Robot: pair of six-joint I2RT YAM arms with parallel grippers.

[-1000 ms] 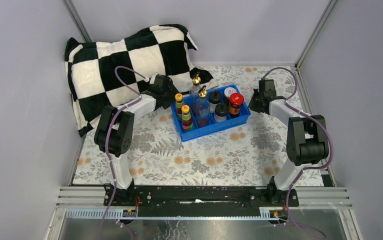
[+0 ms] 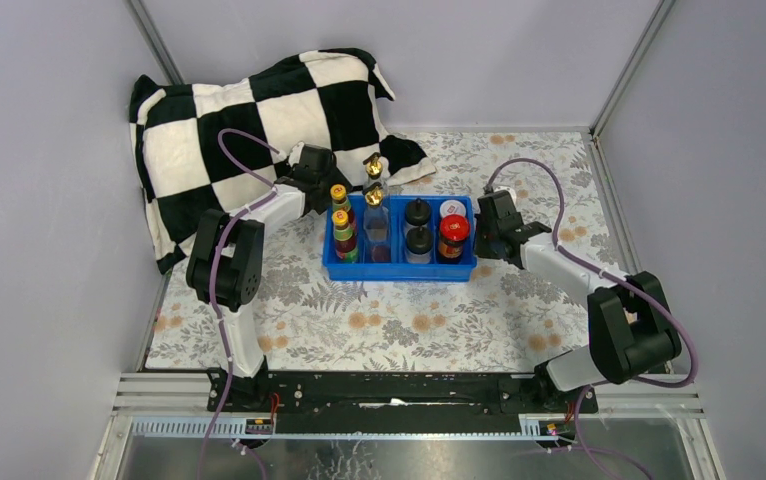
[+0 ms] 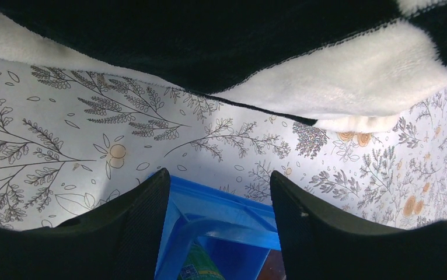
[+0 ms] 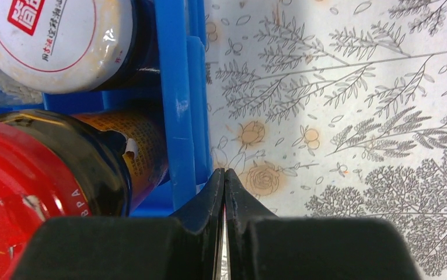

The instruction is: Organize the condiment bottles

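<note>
A blue caddy (image 2: 396,271) sits mid-table with green-labelled bottles (image 2: 345,240), gold-spouted glass bottles (image 2: 377,223), black-topped jars (image 2: 418,245), a red-lidded jar (image 2: 453,238) and a white-lidded jar (image 4: 52,32). My left gripper is part open at the caddy's left back corner, the blue rim (image 3: 221,233) below and between its fingertips. My right gripper is shut against the outside of the caddy's right wall (image 4: 177,116), with nothing visible between its fingers.
A black-and-white checkered cloth (image 2: 259,120) covers the back left, close behind the left gripper. Patterned table surface is clear in front of the caddy and to its right.
The caddy with its bottles has shifted left and turned square to the table's front edge. My right gripper has moved left and toward the front; my left has drawn slightly left.
</note>
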